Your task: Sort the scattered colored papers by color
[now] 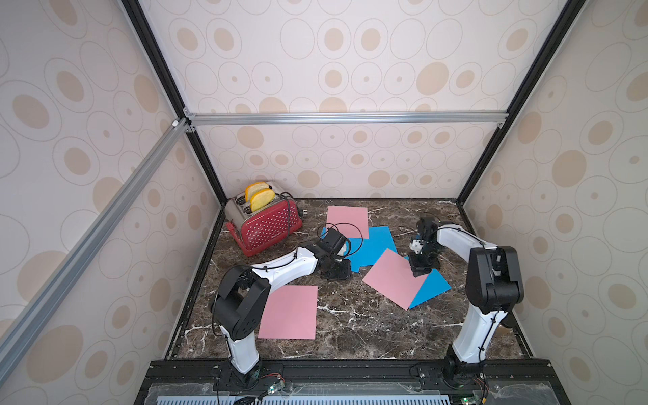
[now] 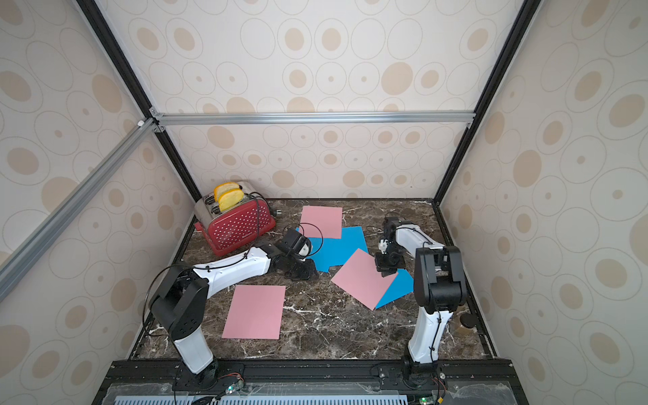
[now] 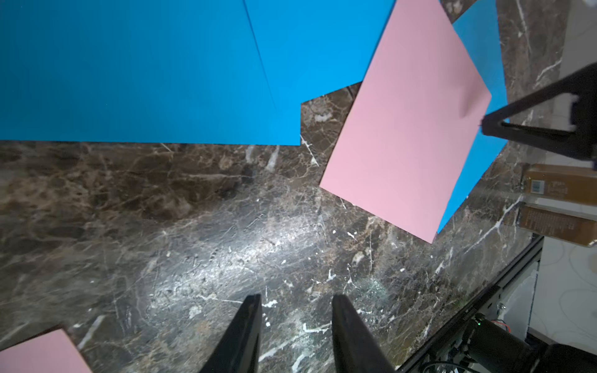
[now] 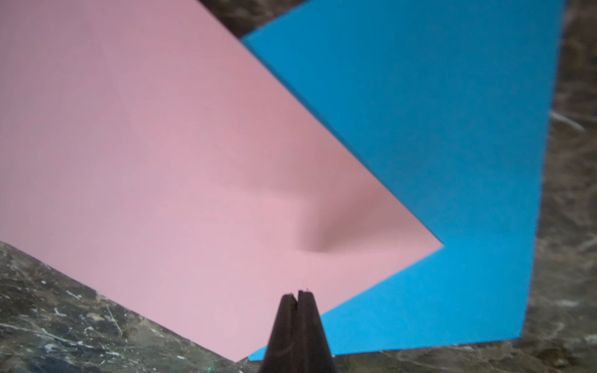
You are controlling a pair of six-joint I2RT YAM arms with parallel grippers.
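Note:
One pink sheet (image 1: 289,312) lies alone at the front left. Another pink sheet (image 1: 347,219) at the back overlaps the blue paper (image 1: 379,246) in the middle, which looks like two overlapping sheets in the left wrist view. On the right, a third pink sheet (image 1: 391,280) partly covers a blue sheet (image 1: 430,289). My left gripper is part open and empty, over bare tabletop just in front of the middle blue paper. Over the right-hand pair, near a corner of the pink sheet, my right gripper is shut, with nothing showing between its fingers.
A red perforated basket (image 1: 266,226) holding a toaster and yellow items stands at the back left. Brown boxes or jars (image 3: 559,189) sit by the right edge. Bare marble tabletop (image 1: 344,324) lies at the front middle.

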